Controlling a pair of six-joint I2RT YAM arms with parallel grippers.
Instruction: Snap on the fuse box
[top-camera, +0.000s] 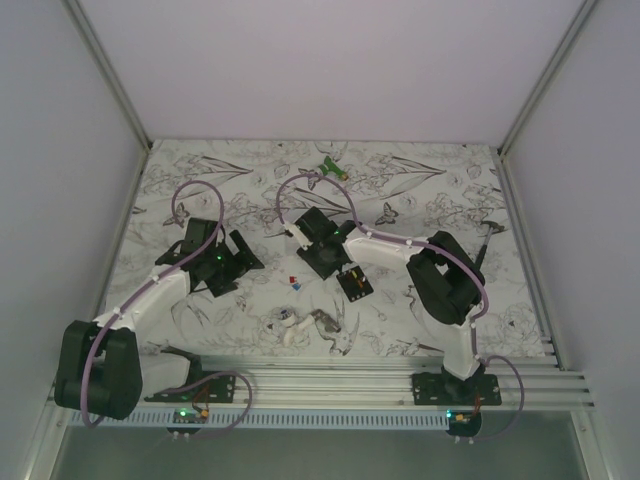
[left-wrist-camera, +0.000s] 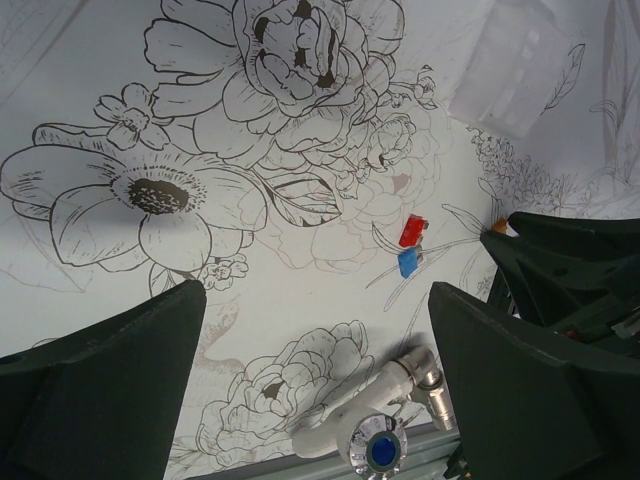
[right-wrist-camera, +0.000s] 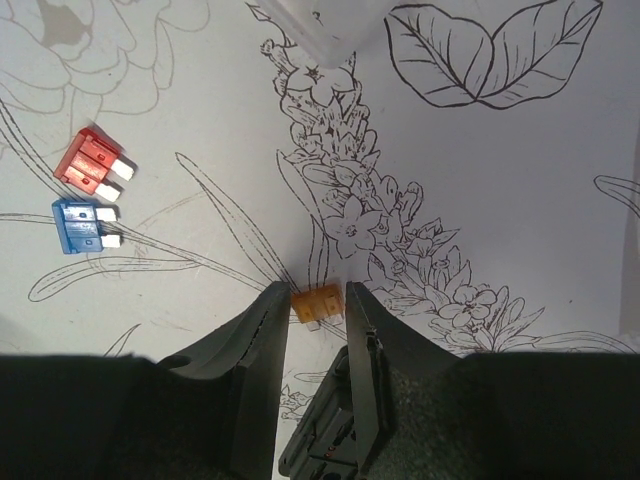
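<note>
In the right wrist view an orange fuse (right-wrist-camera: 316, 304) lies on the table, right at the fingertips of my right gripper, whose fingers stand part open around it. Left of it lie a red fuse (right-wrist-camera: 88, 160) and a blue fuse (right-wrist-camera: 78, 225). Below, between the fingers, part of a black object (right-wrist-camera: 318, 438) shows; a black box (top-camera: 356, 284) sits beside the right gripper in the top view. My left gripper (top-camera: 247, 256) stands open at the left, above bare table, nothing between its fingers.
A translucent container (left-wrist-camera: 505, 70) lies beyond the fuses. A metal fitting with a blue knob (left-wrist-camera: 383, 450) lies near the front edge. A hammer (top-camera: 490, 232) is at the far right, a green item (top-camera: 330, 166) at the back.
</note>
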